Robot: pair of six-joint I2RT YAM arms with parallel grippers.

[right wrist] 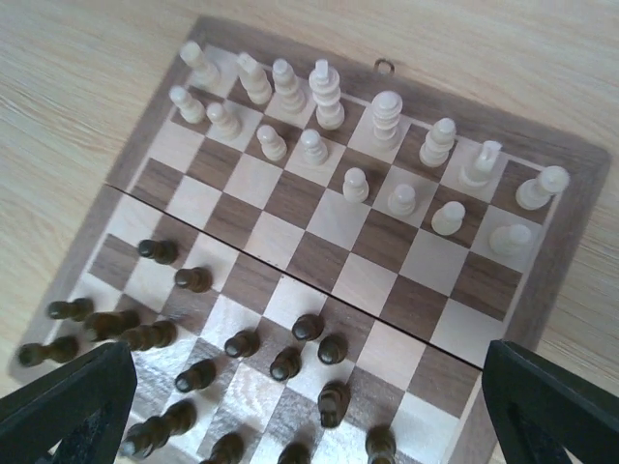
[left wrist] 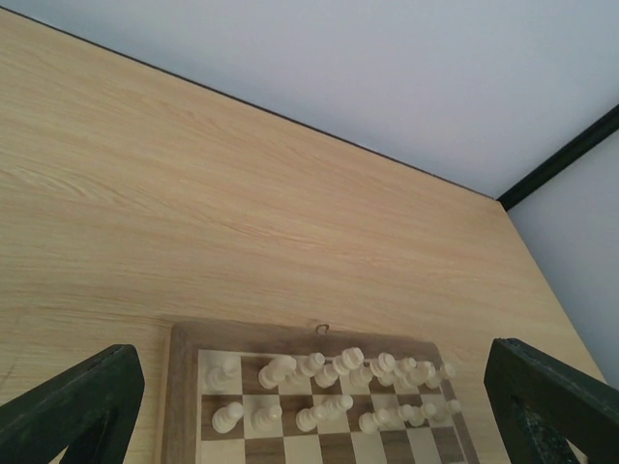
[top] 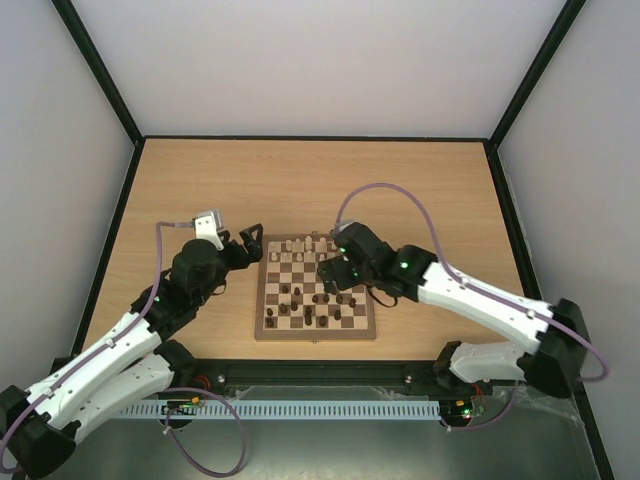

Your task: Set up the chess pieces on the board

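Observation:
White chess pieces (right wrist: 327, 94) stand in two rows along the far end of the wooden board (right wrist: 571, 213), a taller row behind a row of pawns (right wrist: 355, 184). Across the near half, dark pieces (right wrist: 333, 404) are scattered unevenly, some crowded at the left edge (right wrist: 106, 325). My right gripper (top: 328, 275) hovers above the board's right half, fingers wide apart and nothing held. Off the board's far left corner, my left gripper (top: 254, 245) is open and empty; its view shows the white rows (left wrist: 338, 367). The nearest dark pieces are partly cut off in the right wrist view.
Bare wooden table (top: 300, 185) lies behind the board and on both sides. A small metal loop (right wrist: 384, 67) sticks out from the board's far edge. A seam crosses the board's middle. Walls enclose the table at the back and sides.

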